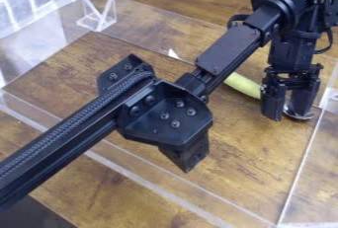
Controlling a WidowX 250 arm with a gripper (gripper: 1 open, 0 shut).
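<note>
My black gripper (pixel 286 98) is low at the right, with its two fingers apart, just above or at a shiny metal round object (pixel 299 111) on the wooden table (pixel 158 188). The fingers hide much of that object. A pale yellow-green item (pixel 240 84) lies just left of the gripper, partly behind the arm; I cannot tell whether it is touched.
A black rail (pixel 66 143) with a bracket crosses the foreground diagonally. Clear acrylic strips border the area on the left and right, and a white slatted rack (pixel 34 0) stands at the back left. The table below the bracket is bare.
</note>
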